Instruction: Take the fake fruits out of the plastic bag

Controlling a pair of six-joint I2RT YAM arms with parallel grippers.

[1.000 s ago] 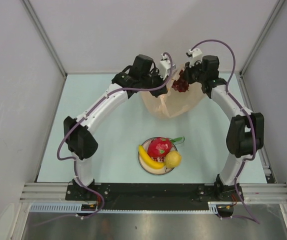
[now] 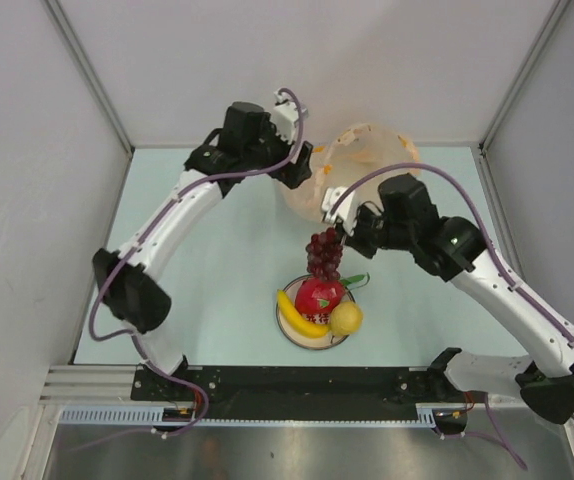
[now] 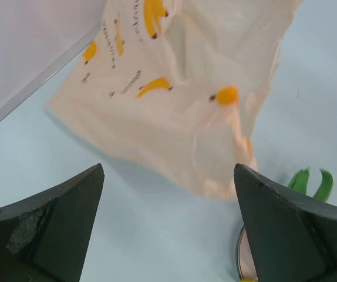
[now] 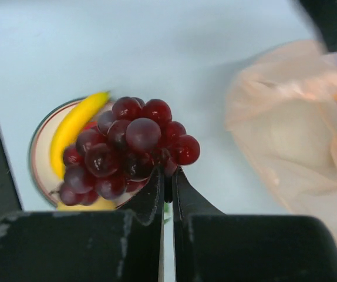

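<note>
A bunch of dark red grapes hangs from my right gripper, which is shut on its stem end. In the right wrist view the grapes lie just past the closed fingertips, with the plate of fruit behind and below them. The translucent plastic bag stands at the back middle, its mouth spread wide; no fruit shows inside. My left gripper is open at the bag's left side. In the left wrist view the bag is ahead of the parted fingers, nothing gripped.
Nearer the front, a plate holds a banana, a red fruit with a green top and a yellow round fruit. Bare table lies left and right of the plate.
My right gripper has carried the grapes from the bag's mouth forward, close above the plate. The left gripper has let go of the bag's edge and moved left.
</note>
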